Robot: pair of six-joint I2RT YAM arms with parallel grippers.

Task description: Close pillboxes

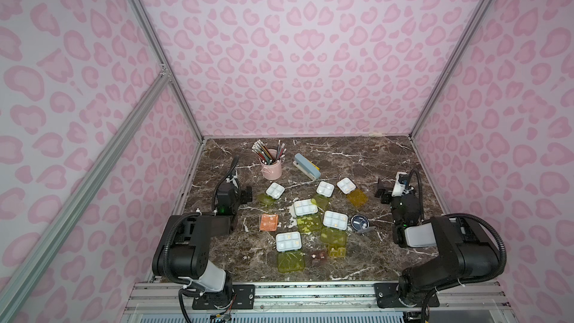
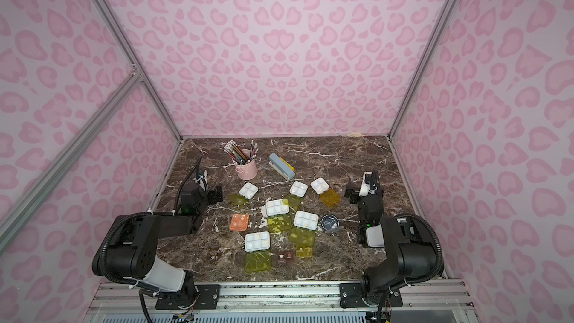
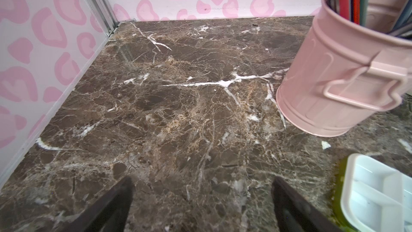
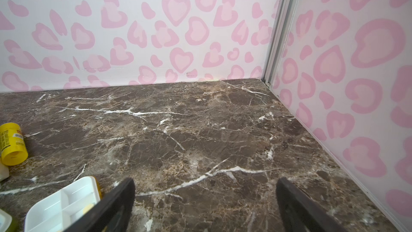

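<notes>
Several pillboxes with white bases and green or amber lids lie open on the marble table: small ones (image 1: 275, 190), larger ones (image 1: 335, 220). An orange box (image 1: 269, 222), a round dark box (image 1: 360, 223) and small yellow (image 2: 303, 253) and maroon (image 2: 285, 256) pieces lie among them. My left gripper stands open and empty at the left, beside a white-and-green pillbox (image 3: 373, 189). My right gripper stands open and empty at the right, with a white pillbox (image 4: 60, 206) at its left.
A pink cup (image 1: 271, 170) of pencils stands at the back, left of center. A stapler (image 1: 306, 165) lies right of it, with a yellow cylinder (image 4: 12, 144) by it. The back corners are clear; walls border the table on the sides and back.
</notes>
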